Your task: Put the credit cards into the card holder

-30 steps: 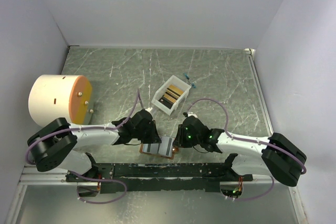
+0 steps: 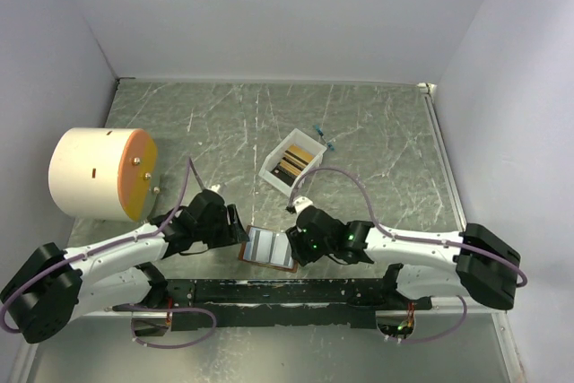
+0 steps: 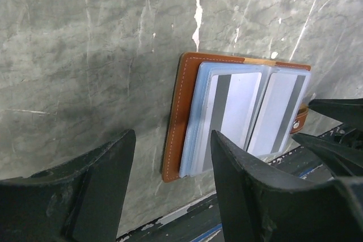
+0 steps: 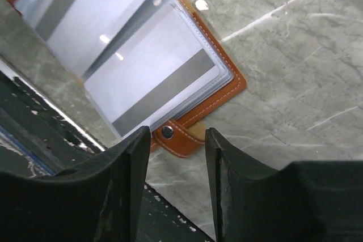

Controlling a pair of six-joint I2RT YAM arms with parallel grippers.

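The brown leather card holder (image 2: 268,248) lies open at the front centre, its clear sleeves (image 3: 229,114) holding white, grey-striped cards, a snap strap (image 4: 176,140) at its right end. My left gripper (image 2: 235,235) is open at the holder's left side, fingers empty in the left wrist view. My right gripper (image 2: 296,241) is open at the right end, its fingertips (image 4: 216,140) by the strap. A white tray (image 2: 269,163) behind holds gold and black cards (image 2: 292,161).
A cream cylinder with an orange face (image 2: 90,175) stands at the left. A small blue item (image 2: 327,141) lies beside the tray. The marble table (image 2: 386,141) is clear at back and right.
My left gripper has moved left, from over the holder to its left edge. My right gripper has moved slightly left and forward, down at the holder's right end.
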